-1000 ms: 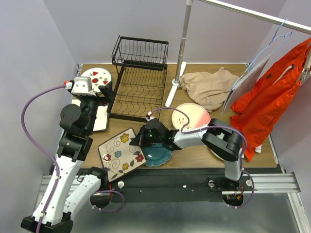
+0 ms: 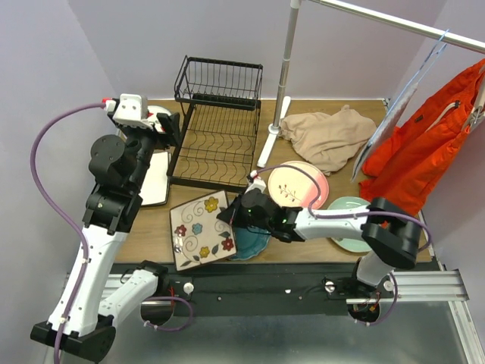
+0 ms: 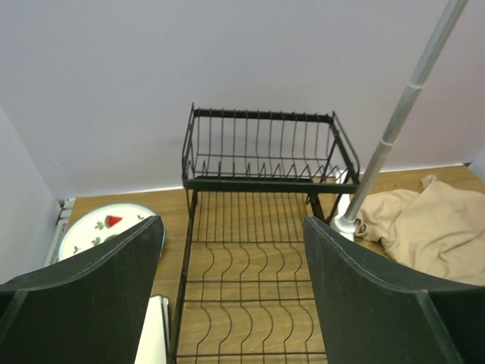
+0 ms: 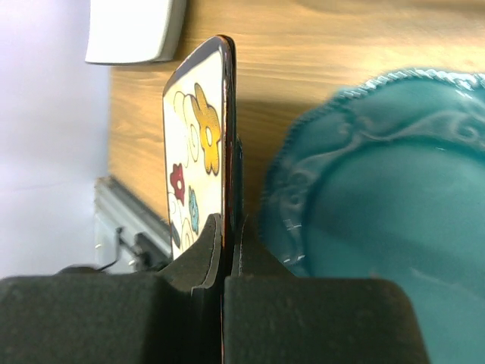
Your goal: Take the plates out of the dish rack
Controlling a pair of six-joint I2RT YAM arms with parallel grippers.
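In the top view the black wire dish rack stands at the back, with no plates in it. My right gripper is shut on the edge of a square flowered plate, which is held to the left of the teal plate and partly over it. Seen from the right wrist, the flowered plate stands edge-on between the fingers, with the teal plate below on the right. My left gripper is open and empty, its two fingers apart in front of the rack.
A white plate with red fruit and a white square plate lie left of the rack. Right of it are a pink-and-white plate, a green plate, a beige cloth, a metal pole and hanging orange clothing.
The right arm has carried the flowered plate rightward, further over the teal plate. The left gripper has risen toward the back and now covers much of the fruit plate.
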